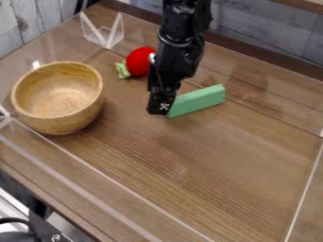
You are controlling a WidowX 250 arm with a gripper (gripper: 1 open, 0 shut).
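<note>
The black gripper (164,99) hangs over the middle of the wooden table, pointing down, its fingertips low beside the left end of a light green block (199,100). Whether it is open or shut, or holds anything, is hard to tell. Behind it to the left lies a red round object (142,59) with a small green piece (124,69) at its lower left.
A large tan bowl (56,121) stands on the left. A clear plastic rack or item (104,30) is at the back left. The front and right of the table (190,180) are free.
</note>
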